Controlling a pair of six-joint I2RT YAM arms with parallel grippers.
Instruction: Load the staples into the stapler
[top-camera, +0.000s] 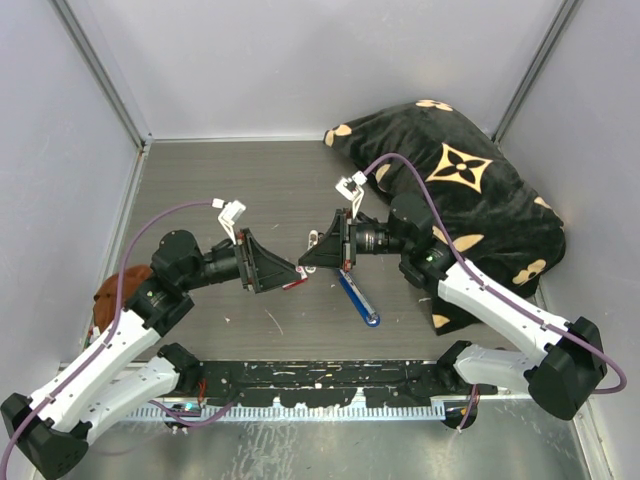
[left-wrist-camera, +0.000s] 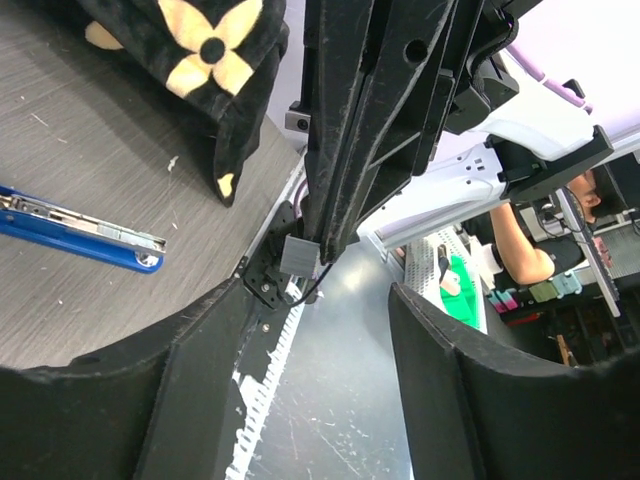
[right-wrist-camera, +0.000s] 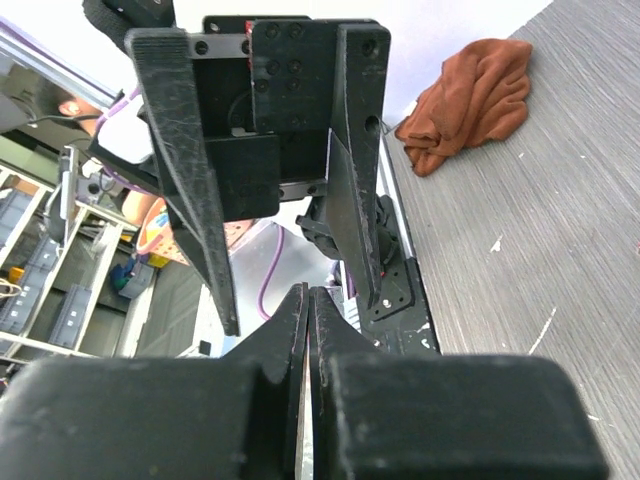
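Note:
In the left wrist view a small grey staple strip (left-wrist-camera: 299, 256) sticks out at the fingertips of my right gripper, which is shut on it. My left gripper faces it with its fingers apart and nothing between them. From the right wrist side, the left gripper's fingers (right-wrist-camera: 357, 215) stand spread beyond my own closed tips, where the strip is hidden. The blue stapler (top-camera: 359, 298) lies opened out on the table, sticking out in front from beneath my right gripper, its metal channel (left-wrist-camera: 80, 221) showing. A red-and-white item (top-camera: 295, 284) is partly covered under the left fingertips.
A dark patterned cushion (top-camera: 455, 190) fills the table's right side. At the left edge lies a brown cloth. A small pale object (top-camera: 313, 239) sits behind the right gripper's tips. The back left of the table is clear.

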